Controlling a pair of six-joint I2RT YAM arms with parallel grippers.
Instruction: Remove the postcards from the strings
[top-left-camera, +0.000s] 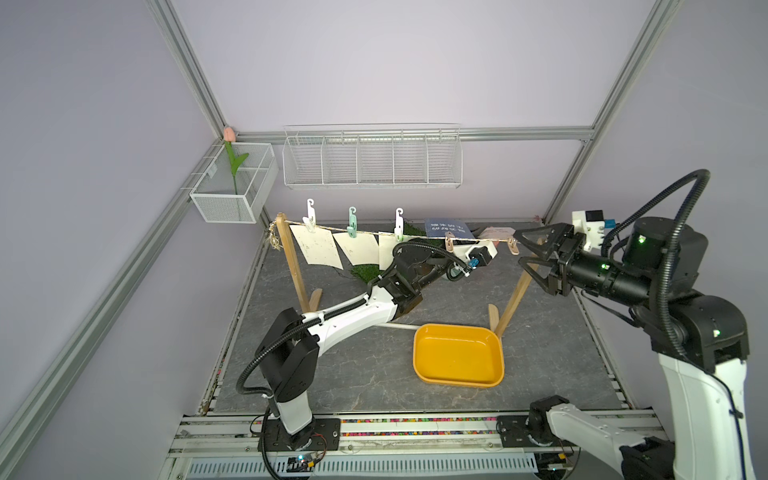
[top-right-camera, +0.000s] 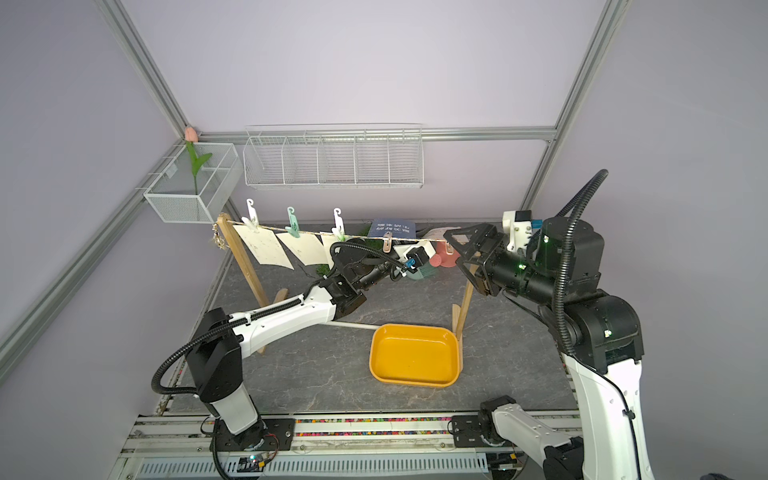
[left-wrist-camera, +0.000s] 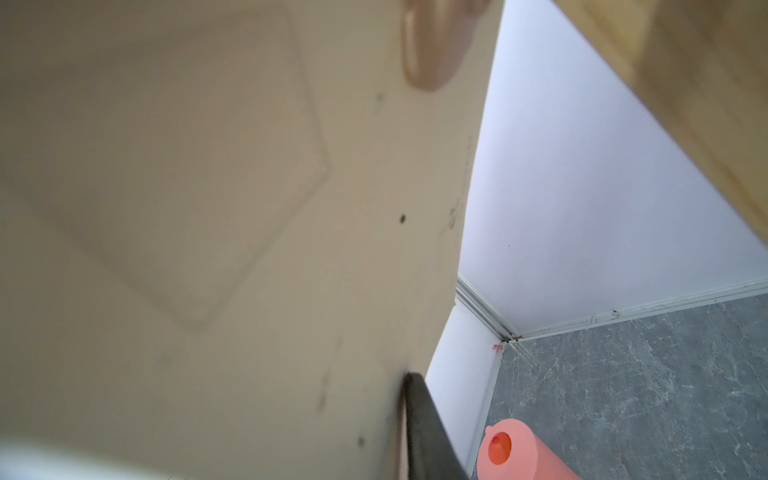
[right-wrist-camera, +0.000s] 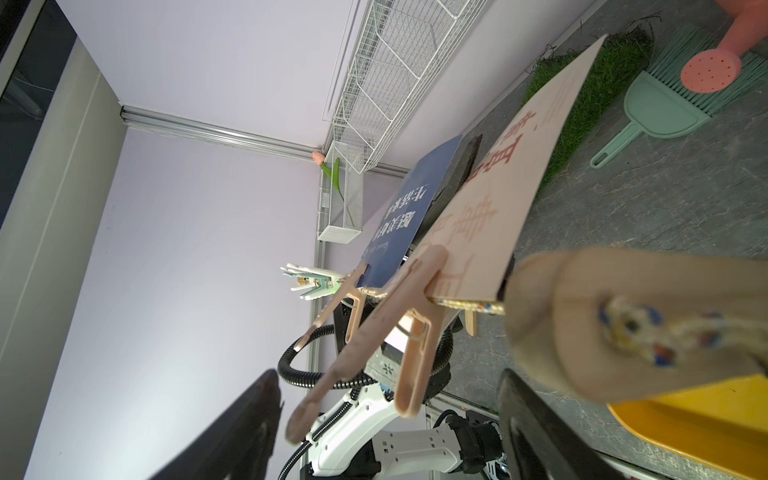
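Observation:
Several postcards hang on the string, including a cream one (top-left-camera: 317, 245) on the left, a blue one (top-left-camera: 448, 229) and a pale pink one (right-wrist-camera: 502, 188) at the right end. A pink clip (right-wrist-camera: 421, 320) grips the pale pink card at the string. My right gripper (top-left-camera: 528, 262) is open beside this clip; its black fingers (right-wrist-camera: 537, 436) stand apart, and the clip is not seen gripped. My left gripper (top-left-camera: 483, 253) is near the card's lower side. A beige card (left-wrist-camera: 240, 240) fills most of the left wrist view, with one dark fingertip (left-wrist-camera: 428, 428) at its edge; the other finger is hidden.
A wooden post (top-left-camera: 513, 300) stands close to the right gripper. The yellow tray (top-left-camera: 458, 384) lies on the floor below, with no card in it. A pink watering can (right-wrist-camera: 710, 70) and green hand brush (right-wrist-camera: 664, 104) lie behind the string.

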